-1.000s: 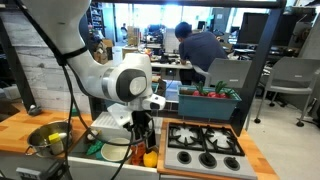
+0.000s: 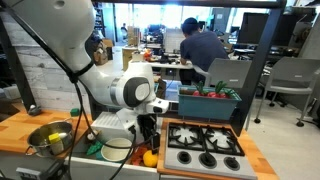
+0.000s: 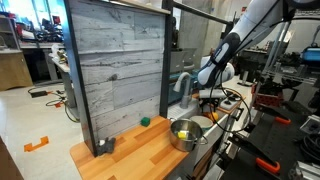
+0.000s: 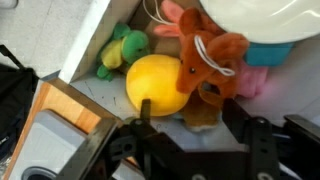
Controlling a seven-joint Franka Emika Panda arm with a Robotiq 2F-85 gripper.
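A white sink basin or drawer holds a round yellow object [image 4: 157, 84], an orange-brown plush toy [image 4: 212, 60] with a white string around it, and a small green and yellow toy [image 4: 123, 48]. My gripper points down over them. Its dark fingers stand apart at the lower edge of the wrist view, with the yellow object and the plush toy beyond and between them. Whether either finger touches a toy cannot be made out. In exterior view 1 the yellow object [image 2: 150, 158] sits just below the gripper.
A pale bowl [image 4: 270, 15] lies beside the toys, partly over pink and teal things. Right of the basin is a gas stove [image 2: 205, 148]; to the left, a metal pot [image 2: 50, 138] stands near the counter. A blue-grey crate [image 2: 208, 104] with red items stands behind.
The arm's wrist has tilted and shifted a little to the right in exterior view 1. My gripper has moved nearer the yellow object; the pot, stove and crate have stayed put.
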